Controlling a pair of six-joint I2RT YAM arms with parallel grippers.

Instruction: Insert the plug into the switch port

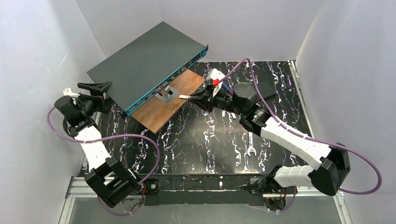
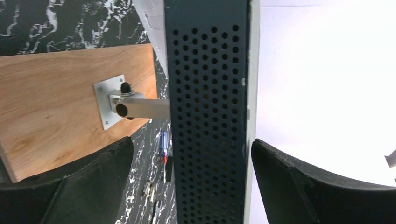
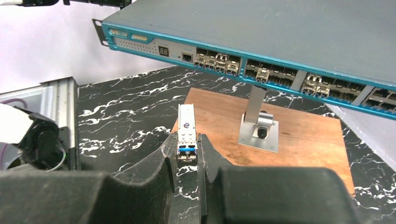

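A grey switch (image 1: 147, 63) with a teal port face (image 3: 275, 74) is held tilted on a bracket (image 3: 254, 121). My right gripper is shut on a silver plug (image 3: 187, 123), an SFP-type module pointing toward the switch, apart from it and below the port row in the right wrist view. Some port cages show modules in them. My left gripper is open at the switch's far-left end, its fingers on either side of the perforated side panel (image 2: 208, 93); whether they touch it cannot be told.
The bracket stands on a wooden board (image 1: 154, 116) on a black marble-patterned table (image 1: 201, 149). A wrench (image 1: 251, 147) and other small tools lie under and beside the right arm. White walls surround the back and sides; the front middle of the table is clear.
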